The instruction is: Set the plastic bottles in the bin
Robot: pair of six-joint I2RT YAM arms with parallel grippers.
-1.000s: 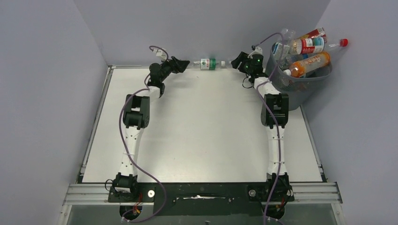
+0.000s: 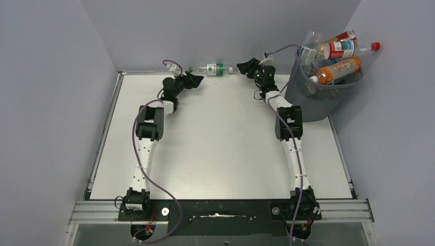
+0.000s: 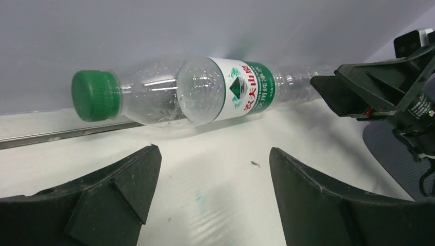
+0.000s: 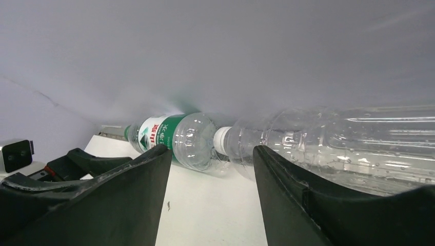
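Note:
A green-capped labelled bottle (image 2: 215,69) (image 3: 236,87) (image 4: 161,130) lies along the table's back edge against the wall. A clear, white-capped bottle (image 4: 349,148) lies end to end with it on the right. My left gripper (image 2: 197,79) is open just in front of the labelled bottle's cap end, nothing between its fingers. My right gripper (image 2: 243,67) stands open at the clear bottle's cap end, fingers in front of it, nothing gripped. The bin (image 2: 320,105) at the back right is heaped with bottles.
The white table (image 2: 220,143) is bare across the middle and front. Walls bound the back and both sides; the bin fills the back right corner, close beside the right arm.
My right gripper has moved left along the back edge. My left gripper has shifted slightly, and the labelled bottle sits a little further left.

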